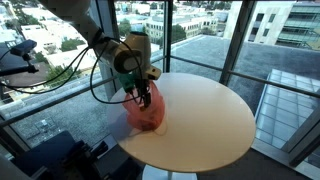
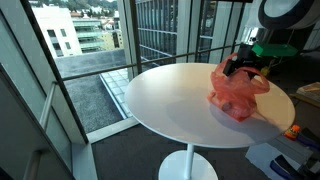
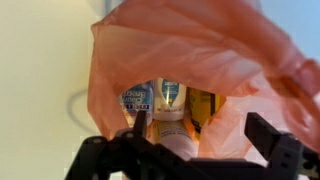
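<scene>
A translucent pink plastic bag (image 1: 148, 118) stands on the round white table, its mouth facing up. My gripper (image 1: 143, 97) is at the mouth of the bag, pointing down. In the wrist view the gripper is open, its two fingers wide apart over the bag's contents. Between them lie a container with a blue label (image 3: 138, 100), a bottle with a pale label (image 3: 169, 100), a yellow and black package (image 3: 202, 106) and a rounded orange and white item (image 3: 176, 138). None of these is held. Folds of the bag hide its edges.
Most of the white table (image 1: 205, 110) is bare, to the right of the bag in exterior view 1. Loose bag film (image 3: 190, 30) drapes across the upper wrist view and close to the right finger. Cables hang alongside the arm. Tall windows surround the table.
</scene>
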